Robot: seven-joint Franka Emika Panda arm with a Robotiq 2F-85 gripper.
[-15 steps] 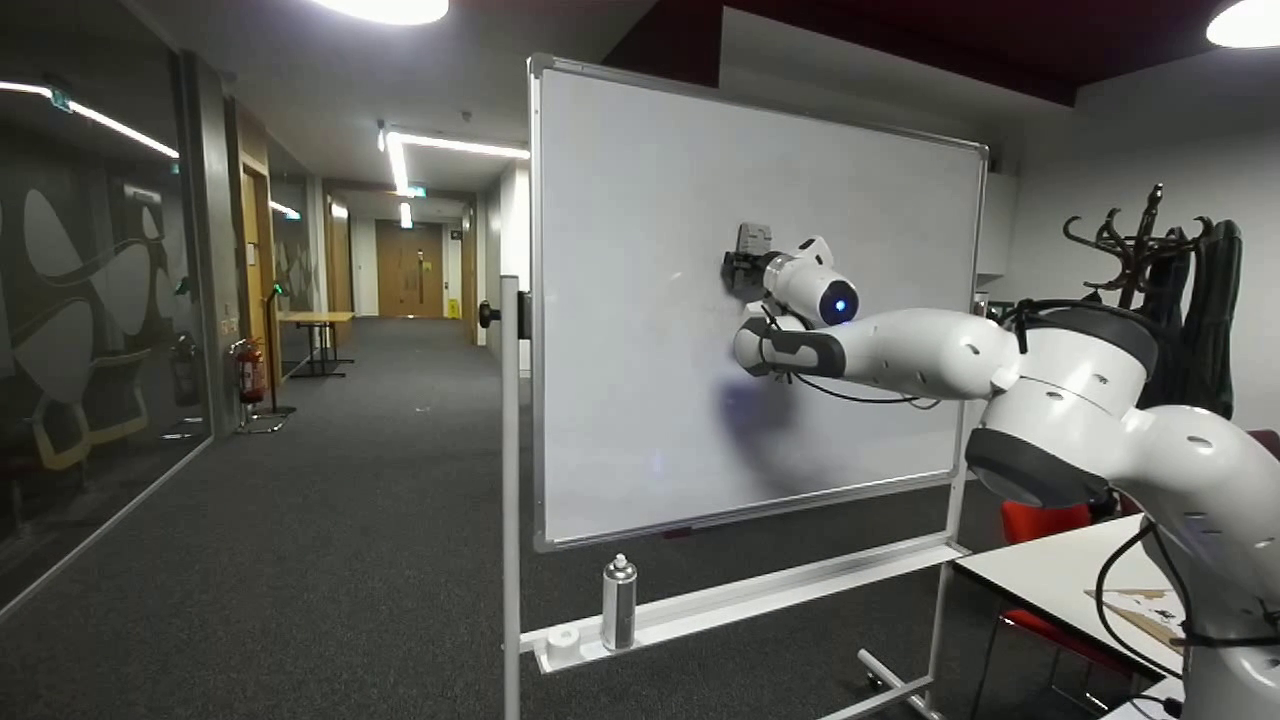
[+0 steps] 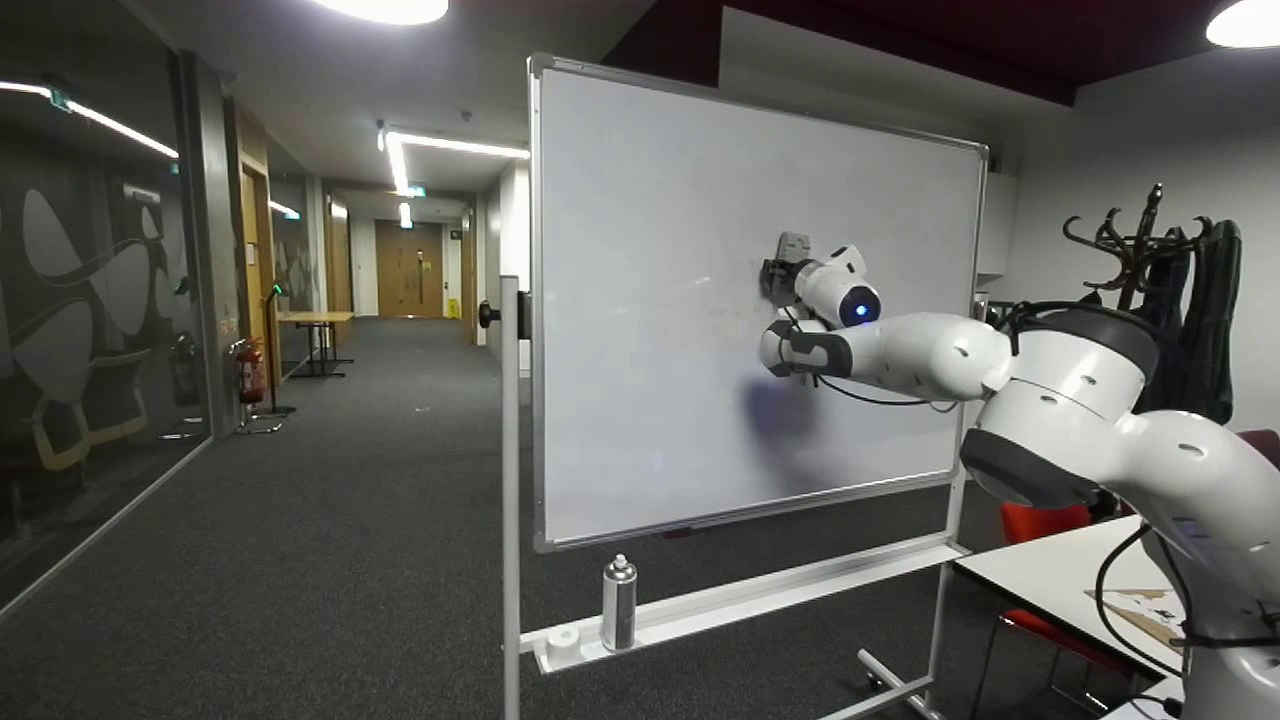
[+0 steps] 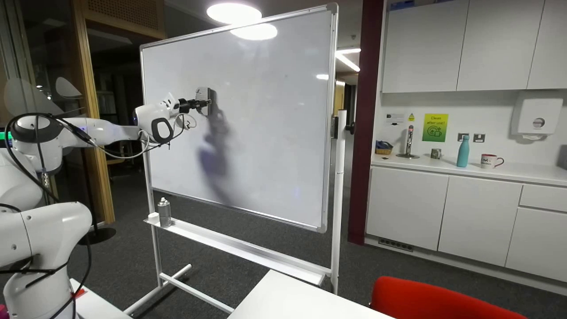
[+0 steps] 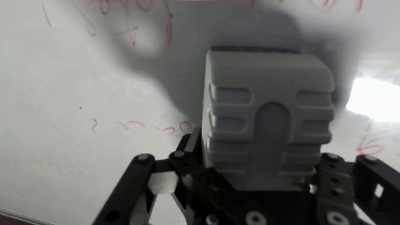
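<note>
My gripper is shut on a grey block-shaped eraser (image 4: 270, 71), with a black finger on either side of it. The eraser's dark felt edge faces the whiteboard (image 2: 648, 300); it appears to be against the surface, though the contact itself is hidden. In exterior view 2, the eraser (image 3: 204, 98) is at the upper left part of the board. Faint red pen marks (image 4: 168, 28) show around it in the wrist view, above, to the left and at the right.
A silver spray can (image 2: 619, 604) and a white roll-like item (image 2: 563, 646) stand on the tray (image 2: 768, 600) below the board. White tables (image 3: 297, 300) and a red chair (image 3: 425, 297) are near the stand. Most of the board's face is clear.
In exterior view 1, my gripper and the eraser have moved right and slightly down along the board. The grip on the eraser looks the same.
</note>
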